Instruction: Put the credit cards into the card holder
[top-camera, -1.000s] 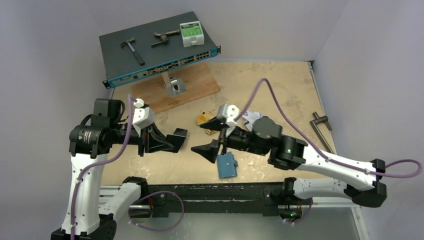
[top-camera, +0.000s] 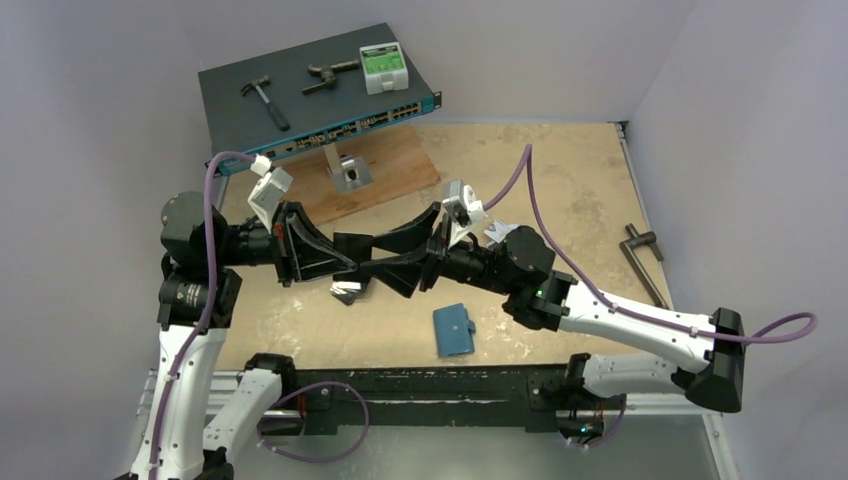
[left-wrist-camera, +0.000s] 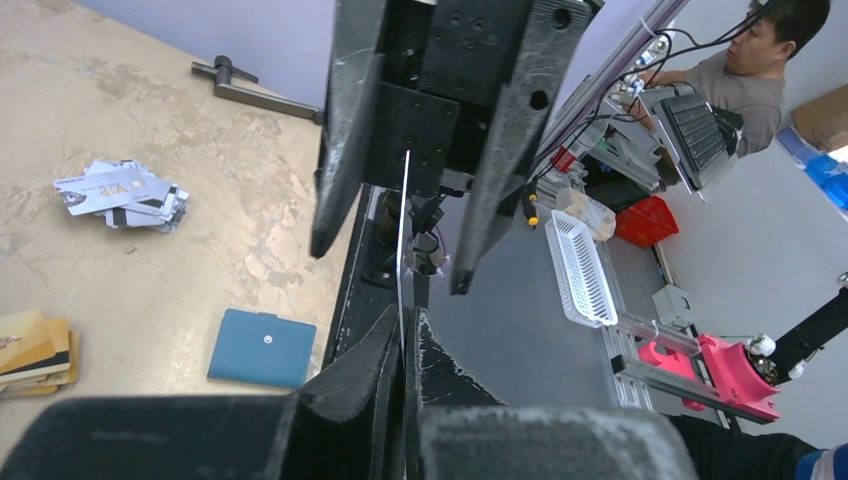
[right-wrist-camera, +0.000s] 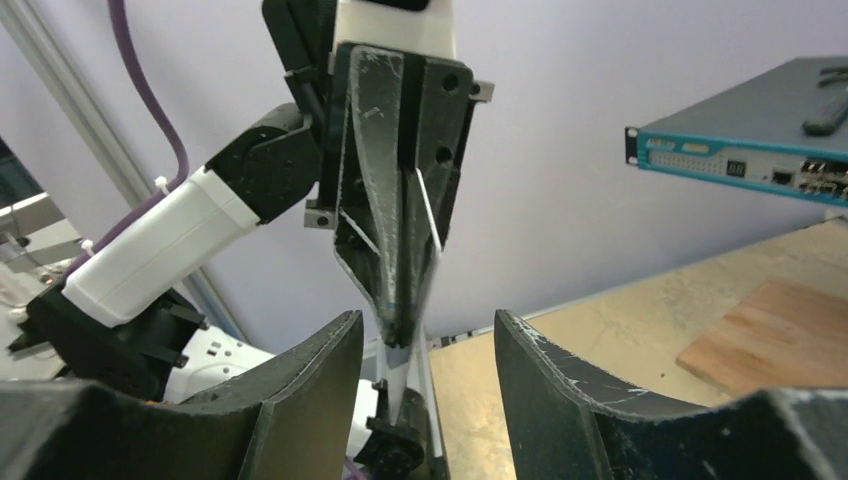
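Note:
A dark card is pinched in my left gripper, whose fingers are shut on it. From the left wrist the card appears edge-on as a thin upright line above the fingertips. My right gripper faces it from the right, its fingers apart on either side of the card; in the right wrist view a wide gap shows between its fingertips. The blue card holder lies on the table toward the front. Loose silver cards form one pile, yellowish cards another. Dark cards lie partly hidden below the grippers.
A metal handle tool lies at the table's right edge. Behind stand a wooden board and a raised network switch with hammers and a small box on top. The table's right half is mostly clear.
My right gripper has come leftward to the card, its fingers closer together than before. My left gripper has shifted slightly, and the card's tilt has changed.

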